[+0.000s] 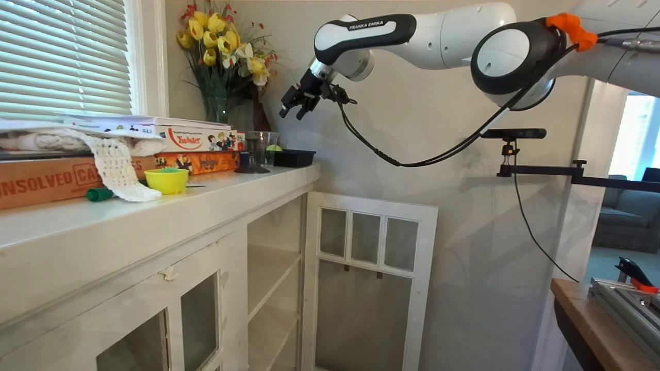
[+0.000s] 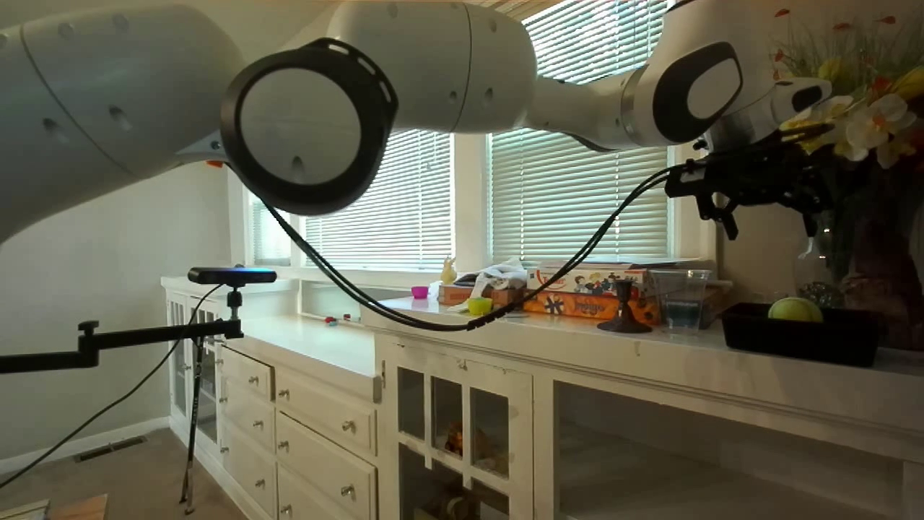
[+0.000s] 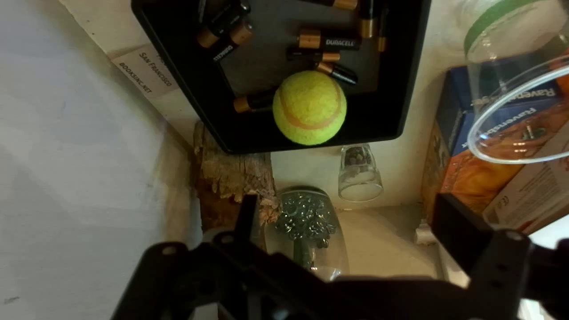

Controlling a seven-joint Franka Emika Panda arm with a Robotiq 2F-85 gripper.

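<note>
Above the cabinet top's far corner, my gripper hangs open, pointing down, with nothing between its fingers. In the wrist view its two dark fingers stand wide apart. A yellow-green tennis ball rests in a black tray among several Duracell batteries. Exterior view 2 shows the ball poking above the tray's rim, below my gripper. From the first exterior view the tray is small, on the corner of the ledge, well beneath my fingers and apart from them.
Beside the tray stand a clear plastic cup and a dark candlestick. A glass vase of flowers fills the corner, close to my gripper. Stacked game boxes and a yellow bowl sit further along. Wall borders the tray.
</note>
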